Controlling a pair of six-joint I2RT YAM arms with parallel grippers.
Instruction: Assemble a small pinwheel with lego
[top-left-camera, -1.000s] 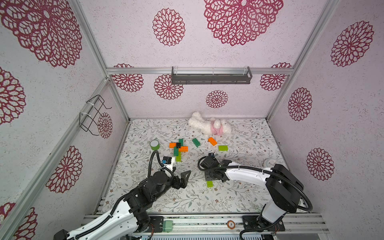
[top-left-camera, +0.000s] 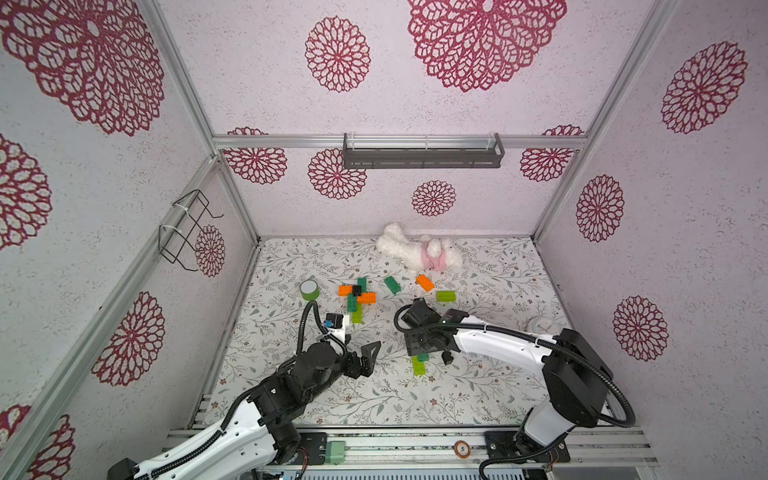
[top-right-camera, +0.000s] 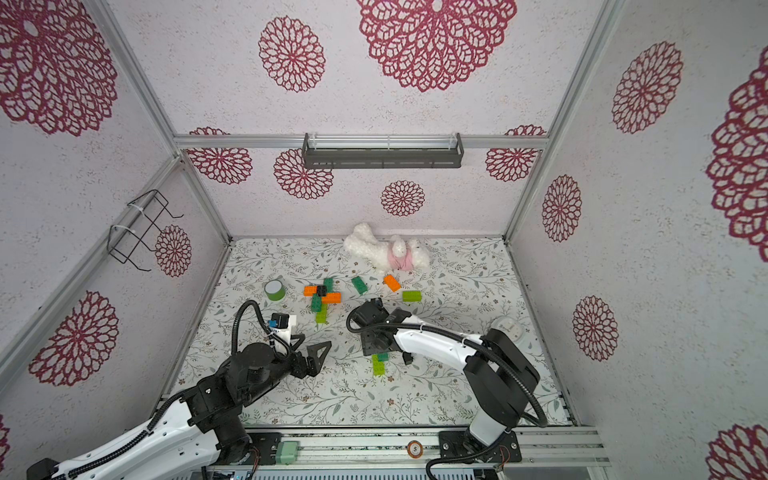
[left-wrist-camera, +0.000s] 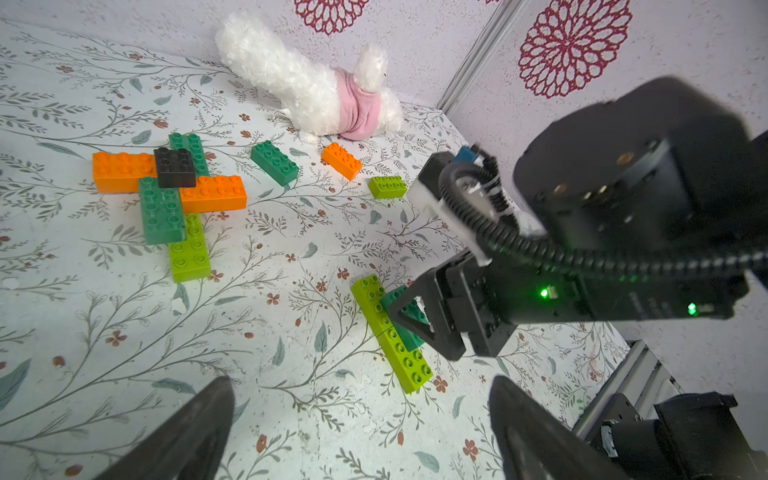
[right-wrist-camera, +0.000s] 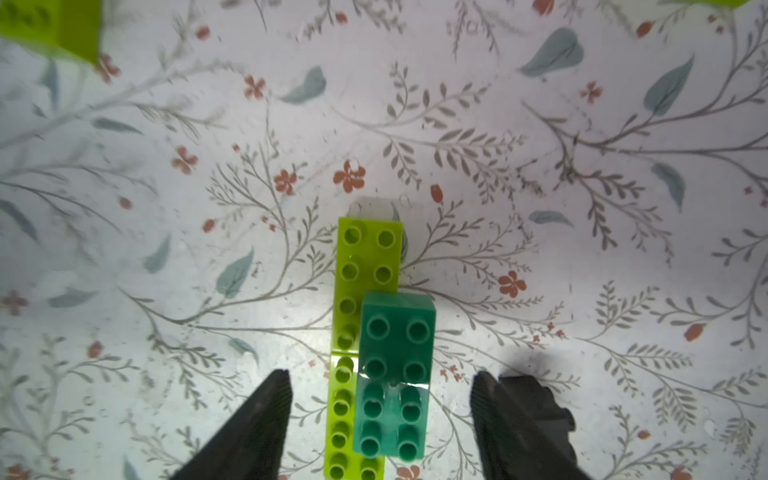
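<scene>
Two lime bricks (right-wrist-camera: 369, 256) lie end to end on the table in the right wrist view. A dark green brick (right-wrist-camera: 396, 344) rests on them across their joint, offset to the right and overhanging. My right gripper is above, its fingers apart on either side of the green brick with a gap at each side. A black brick (right-wrist-camera: 536, 408) lies to the right, partly behind a finger. My left gripper stands open over bare table, nothing between its fingers. At the far left sits a built pinwheel of orange, green and lime bricks (left-wrist-camera: 190, 248) with a black centre.
Loose green (left-wrist-camera: 274, 162), orange (left-wrist-camera: 341, 160) and lime (left-wrist-camera: 387, 186) bricks lie farther back. A white plush toy (top-left-camera: 416, 249) rests by the rear wall, and a green tape roll (top-left-camera: 309, 289) at left. Front table is clear.
My right gripper has shifted slightly back and left, uncovering part of the green brick, more of the lime bricks and the black brick. The left arm has stayed still.
</scene>
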